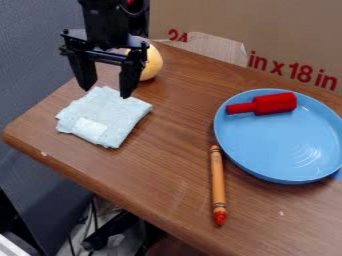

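The black gripper [106, 78] stands open above a folded light-blue cloth [104, 118] at the left of the table, its fingers hanging either side of an empty gap. Behind it, partly hidden, is a round yellow object [151, 62]. On the right, a red cylinder with a handle [273, 103] lies on a blue plate [278, 150]. An orange crayon [218, 185] with a red tip lies left of the plate.
The wooden table [160, 185] has bare room in the middle and front. A cardboard box [254, 40] stands along the back. The table's left edge drops off to a dark grey area.
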